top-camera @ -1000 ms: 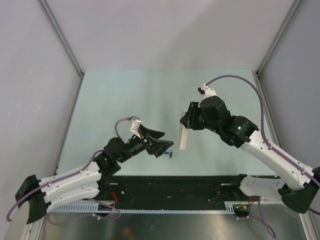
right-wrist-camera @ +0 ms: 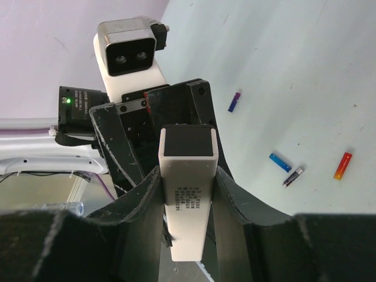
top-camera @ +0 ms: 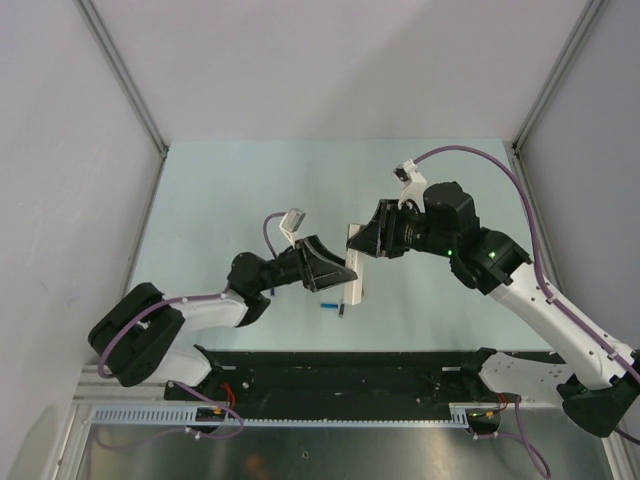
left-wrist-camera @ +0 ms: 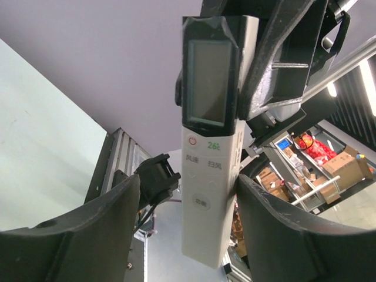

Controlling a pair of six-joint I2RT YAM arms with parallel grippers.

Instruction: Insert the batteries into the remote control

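A white remote control (left-wrist-camera: 208,188) with a dark screen hangs upright above the table, my right gripper (top-camera: 360,240) shut on its top end. My left gripper (top-camera: 342,274) is around or just beside the remote's lower part, its fingers apart; whether they touch it is unclear. In the right wrist view the remote's end (right-wrist-camera: 187,188) faces the camera. On the table lie a blue battery (right-wrist-camera: 279,161), a black-and-silver battery (right-wrist-camera: 292,176), an orange-red battery (right-wrist-camera: 342,166) and a purple battery (right-wrist-camera: 234,101).
The pale table (top-camera: 240,180) is mostly clear at the back and both sides. Walls rise around it. The batteries lie below the two grippers, near the middle front.
My left gripper has moved right and up to the remote. My right gripper has shifted slightly left with the remote since a second ago.
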